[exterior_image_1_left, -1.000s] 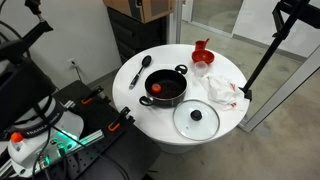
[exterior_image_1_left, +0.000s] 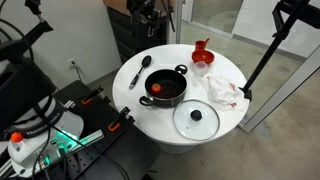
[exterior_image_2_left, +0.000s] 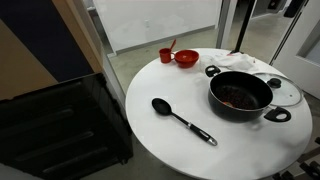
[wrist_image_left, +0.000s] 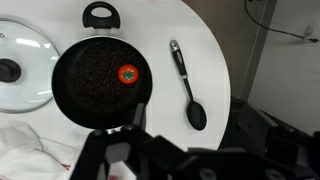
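Observation:
A black two-handled pot (exterior_image_1_left: 163, 92) stands uncovered on the table, with a dark inside and a small red round thing (wrist_image_left: 127, 74) in it, tomato-like. Beside the pot lies a black spoon (exterior_image_2_left: 184, 121). On the other side rests a glass lid (exterior_image_1_left: 196, 121) with a black knob. High over the far left of the table, my gripper (exterior_image_1_left: 142, 20) hangs clear of everything on it. In the wrist view its dark fingers reach in from the bottom, open, with nothing seen between them.
A red cup (exterior_image_2_left: 166, 55) and a red bowl (exterior_image_2_left: 187, 58) stand near the rim of the round white table (exterior_image_1_left: 143, 112). A crumpled white cloth (exterior_image_1_left: 224, 92) lies to the right. The table surface around the spoon is free.
My gripper and arm have come down into the top of exterior view 1, where mostly the cabinet behind showed before. Pot, spoon, lid and cloth have stayed put.

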